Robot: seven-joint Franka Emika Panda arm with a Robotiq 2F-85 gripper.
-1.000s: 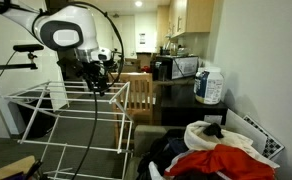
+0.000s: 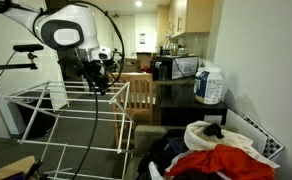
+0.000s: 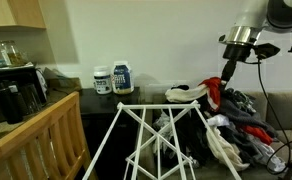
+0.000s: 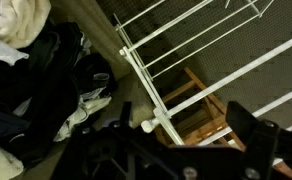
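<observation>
A white wire drying rack (image 2: 86, 100) stands at the left in exterior view 1, with bare bars. Above its top hangs my gripper (image 2: 98, 85), pointing down. In the wrist view the gripper has its dark fingers spread wide, nothing between them, with a corner of the rack (image 4: 158, 108) below. To the right of the rack lies a heap of clothes: a red cloth (image 2: 221, 162), a cream cloth (image 2: 208, 138) and several dark pieces. The same heap (image 4: 41, 90) fills the left of the wrist view.
Behind the clothes, a dark counter (image 2: 181, 105) carries white tubs (image 2: 210, 86); exterior view 2 shows two tubs (image 3: 122, 78). A wooden chair (image 2: 139, 95) stands beyond the rack. A black cable (image 2: 94, 130) hangs from the arm past the rack.
</observation>
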